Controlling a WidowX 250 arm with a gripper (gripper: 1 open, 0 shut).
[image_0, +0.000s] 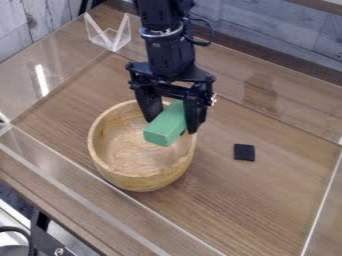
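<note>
A black robot arm hangs from the top centre, its gripper (167, 103) standing open over a round wooden bowl (118, 155). A green block (166, 127) sits between the two fingers at the bowl's upper right part, tilted. Whether the fingers touch it cannot be told from this view.
The wooden table (267, 205) has free room at the left and right. A small black square object (243, 152) lies to the right of the bowl. A wall stands along the back, and a black cable shows at the lower left corner.
</note>
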